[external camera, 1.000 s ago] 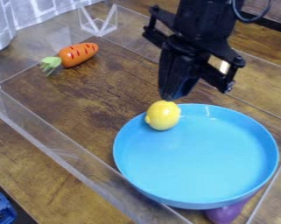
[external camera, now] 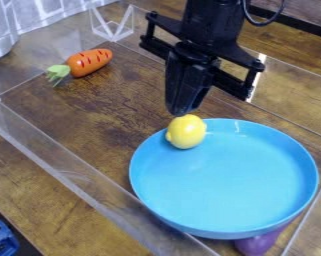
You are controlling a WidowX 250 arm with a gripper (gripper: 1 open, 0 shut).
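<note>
The black gripper (external camera: 186, 95) hangs above the left rim of a round blue plate (external camera: 223, 185), its fingers pointing down just over a yellow ball-like object (external camera: 186, 131), which sits inside the plate near its back left edge. The fingers look close together; nothing is visible held between them.
An orange carrot toy (external camera: 89, 62) with a green top lies at the back left. A purple object (external camera: 259, 241) is partly under the plate's front right. A clear plastic barrier runs along the left front, and a blue item (external camera: 0, 238) is at the lower left. Bare wood lies left of the plate.
The gripper has shifted slightly, its fingers a little further left. The plate and yellow object have not visibly moved.
</note>
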